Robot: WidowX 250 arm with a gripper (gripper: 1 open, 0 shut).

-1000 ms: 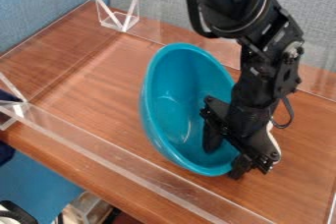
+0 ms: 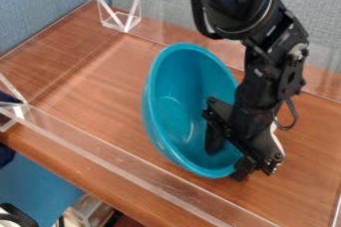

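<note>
A large turquoise oval bowl (image 2: 173, 92) stands on the wooden table (image 2: 80, 82), somewhat tilted. My black gripper (image 2: 229, 141) is low over the bowl's right side, with its fingers down at or inside the near right rim. Dark parts overlap the rim there, so whether the fingers are apart or closed on anything is hidden.
Clear plastic strips run along the table's front and back. White frame pieces (image 2: 118, 16) stand at the back left and at the left edge. A blue surface (image 2: 40, 186) lies below the front left edge. The table's left part is otherwise clear.
</note>
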